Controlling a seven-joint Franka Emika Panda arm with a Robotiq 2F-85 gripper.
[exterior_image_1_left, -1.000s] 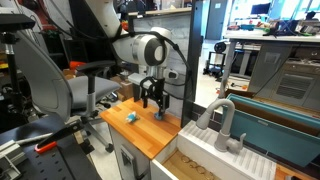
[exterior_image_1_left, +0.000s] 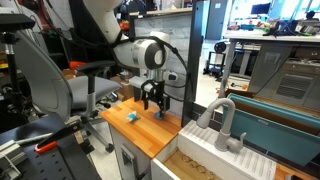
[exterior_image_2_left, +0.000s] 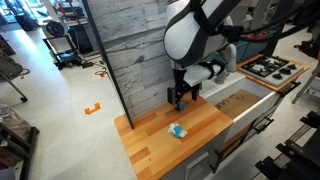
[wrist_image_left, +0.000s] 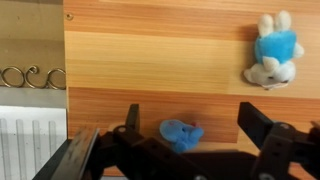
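Note:
Over the wooden counter (wrist_image_left: 150, 75), my gripper points down with its fingers spread wide and nothing gripped. A small blue toy (wrist_image_left: 181, 135) lies on the wood in the wrist view, low in the frame and between the two fingers in that view. To the upper right there lies a white and light-blue plush toy (wrist_image_left: 273, 50), outside the fingers. From the side, the blue toy (exterior_image_2_left: 181, 105) is close to the wall and near the gripper, while the plush toy (exterior_image_2_left: 177, 130) is nearer the counter's front edge.
An open drawer (exterior_image_1_left: 203, 160) and a grey faucet (exterior_image_1_left: 222, 118) are beside the counter. A grey wall panel (exterior_image_2_left: 150, 75) rises behind the arm. Bare wood surrounds both toys.

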